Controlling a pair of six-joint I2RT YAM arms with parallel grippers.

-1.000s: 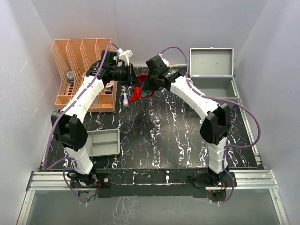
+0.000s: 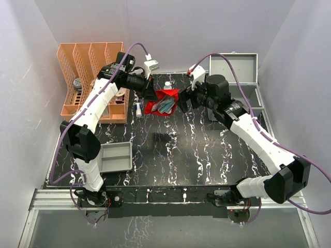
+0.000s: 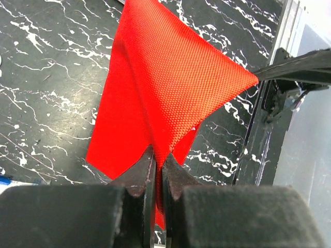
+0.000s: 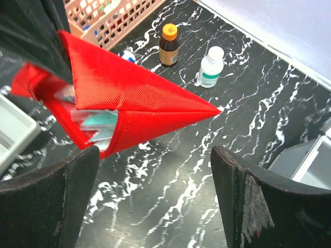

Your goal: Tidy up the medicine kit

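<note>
A red fabric pouch [image 2: 164,102] hangs above the table, its mouth gaping and clear packets [image 4: 101,124] with green contents showing inside. My left gripper is shut on the pouch's edge, the red cloth pinched between its dark fingers. Close to the pouch's right side, my right gripper stands open. In the right wrist view the pouch's pointed corner spans above the gap between its fingers, with no cloth gripped. A dark finger [image 3: 300,67] of the right gripper shows beside that corner in the left wrist view; whether they touch is unclear.
An orange divided rack [image 2: 83,72] stands at back left. Behind the pouch are a brown bottle [image 4: 169,45] with an orange cap and a white bottle [image 4: 211,67]. A grey tray [image 2: 115,156] sits front left, an open grey case [image 2: 232,70] back right. The table's front middle is clear.
My right gripper has pulled away rightward from the pouch. The pouch has turned and its right corner now points outward. The left gripper keeps its hold.
</note>
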